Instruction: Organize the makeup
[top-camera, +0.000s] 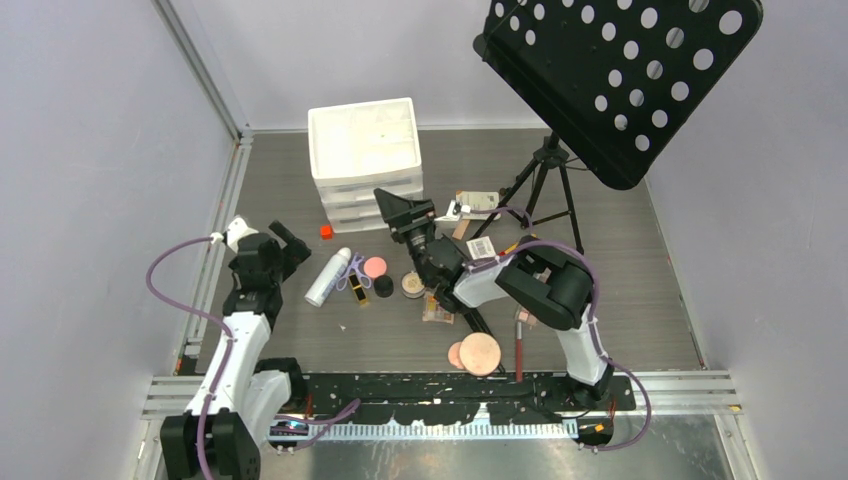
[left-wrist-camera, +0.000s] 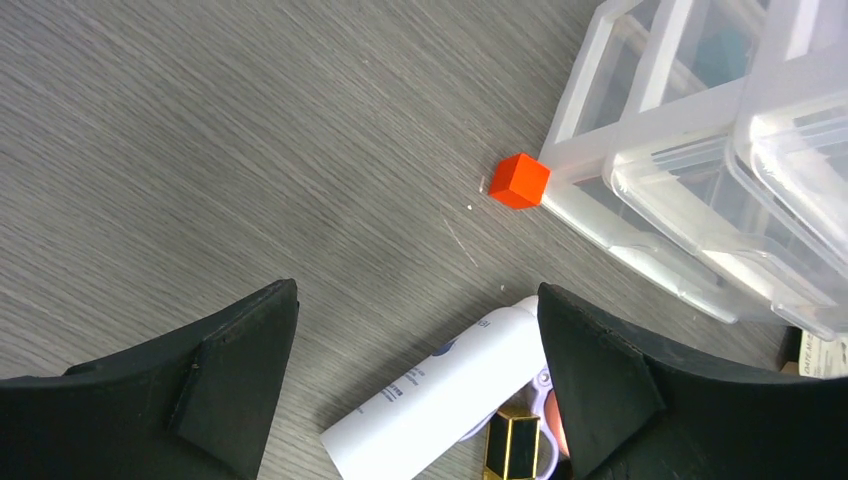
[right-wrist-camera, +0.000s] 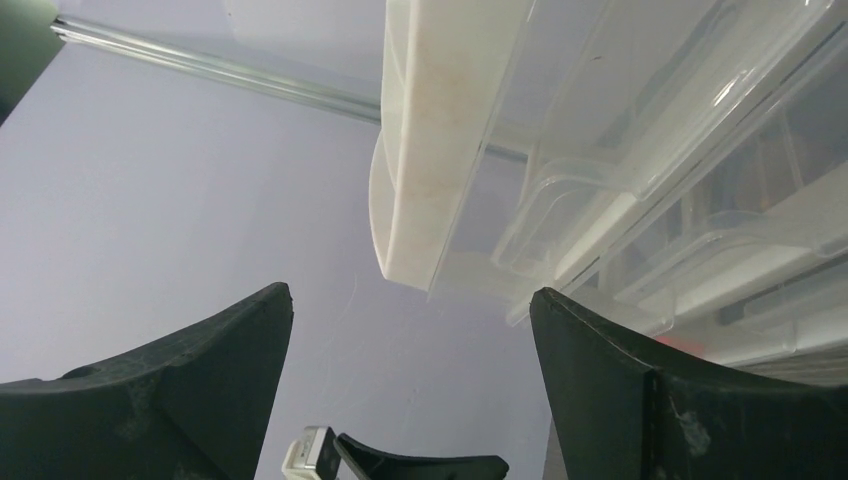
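Observation:
The white drawer box (top-camera: 364, 140) with clear drawers stands at the back centre. My right gripper is open at the drawer fronts, nothing between its fingers. My left gripper hangs open and empty over the left side. A white tube (top-camera: 329, 276), purple scissors (top-camera: 355, 270), pink disc (top-camera: 375, 267), black jar (top-camera: 383, 286), gold-capped item (top-camera: 358, 290), palette (top-camera: 437, 312), powder puff (top-camera: 479, 354) and several other cosmetics lie in front of the box. An orange cube (left-wrist-camera: 517, 182) sits by its front left corner.
A black perforated stand (top-camera: 620, 80) on a tripod fills the back right. Clear floor lies left of the box and at the right. Grey walls bound the sides.

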